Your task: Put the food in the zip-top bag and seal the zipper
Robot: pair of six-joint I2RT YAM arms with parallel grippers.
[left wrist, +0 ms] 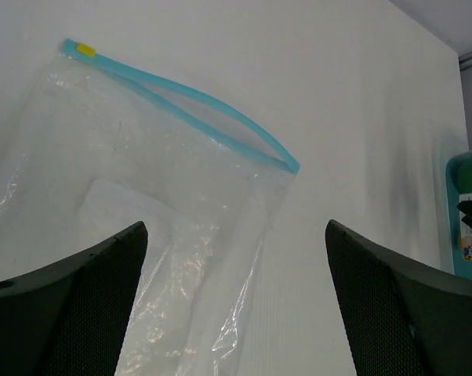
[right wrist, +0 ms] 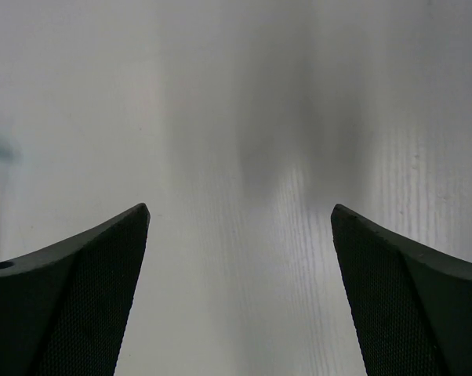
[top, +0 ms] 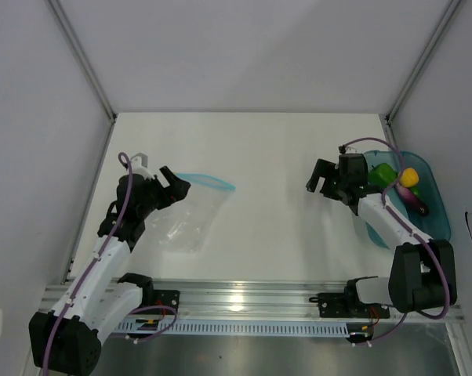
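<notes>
A clear zip top bag [top: 185, 223] lies flat on the left half of the table. Its blue zipper strip [left wrist: 173, 88] runs along the far edge and is parted into two bands, with a yellow slider [left wrist: 85, 49] at the left end. My left gripper [top: 178, 188] stands open above the bag, nothing between its fingers. On the right side of the table, my right gripper [top: 314, 181] is open and empty over bare surface. The food lies in a teal basket [top: 432, 176] at the far right: a green pepper [top: 383, 175], a yellow item [top: 408, 178] and an eggplant [top: 412, 200].
The white table [top: 259, 235] is clear between the bag and the right arm. Part of the basket is hidden by my right arm. Walls border the table at the back and sides, and a metal rail [top: 236, 294] runs along the front edge.
</notes>
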